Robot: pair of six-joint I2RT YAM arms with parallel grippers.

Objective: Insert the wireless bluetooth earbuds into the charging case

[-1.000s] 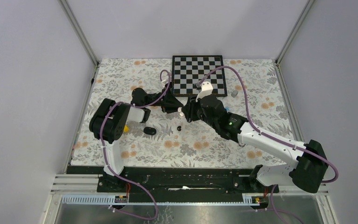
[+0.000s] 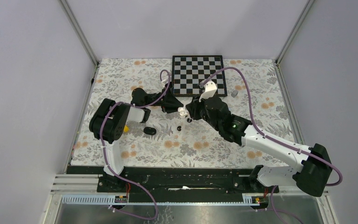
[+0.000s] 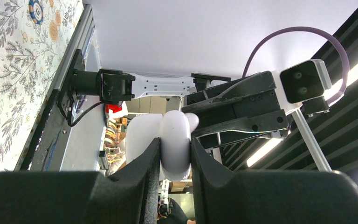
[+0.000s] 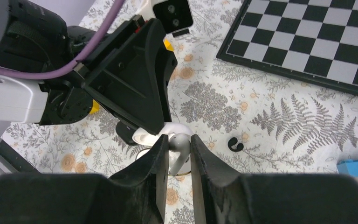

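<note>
The white charging case (image 3: 175,144) is clasped between the fingertips of my left gripper (image 2: 178,108), above the table, with a second white part (image 3: 142,135) standing beside its body, apparently the lid. Facing it from the right, my right gripper (image 2: 189,109) is shut on a small white earbud (image 4: 180,143), whose stem points down past the fingertips. In the right wrist view the case (image 4: 168,128) lies behind the earbud, by the left fingers (image 4: 151,123). A narrow gap separates case and right gripper from above. Whether any earbud sits inside the case cannot be told.
Black earbuds (image 2: 179,128) lie on the floral cloth below the grippers, one (image 4: 235,144) clear in the right wrist view. A closed black case (image 2: 149,131) rests to the left. The checkered board (image 2: 198,74) is at the back. Cloth toward the front is free.
My right gripper has shifted slightly to the right, away from the white case, and a black earbud below now shows more clearly. My left arm looks still.
</note>
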